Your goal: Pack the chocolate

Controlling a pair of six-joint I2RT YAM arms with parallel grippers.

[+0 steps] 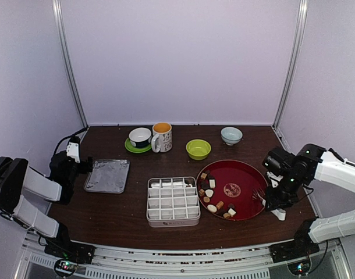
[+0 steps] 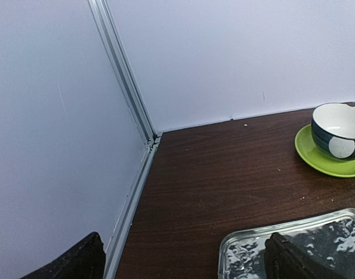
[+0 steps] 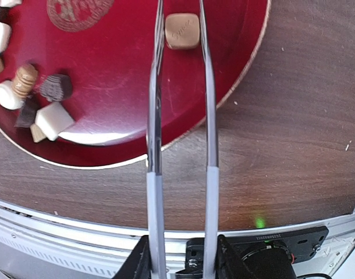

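Assorted chocolates lie along the left and front of the red plate (image 1: 241, 180), right of a compartmented white box (image 1: 172, 214). In the right wrist view, a square caramel-coloured chocolate (image 3: 182, 32) sits between the long tong fingers of my right gripper, which are part open around it; whether they touch it is unclear. Nearer the plate's rim lie a white cube (image 3: 54, 120) and dark pieces (image 3: 55, 87). My left gripper stands open and empty at the left, by the metal tray (image 1: 106, 177).
A green bowl (image 1: 198, 148), light blue bowl (image 1: 231, 135), mug (image 1: 162, 143) and a bowl (image 1: 139, 135) on a green saucer stand at the back. The table's front is bare around the box.
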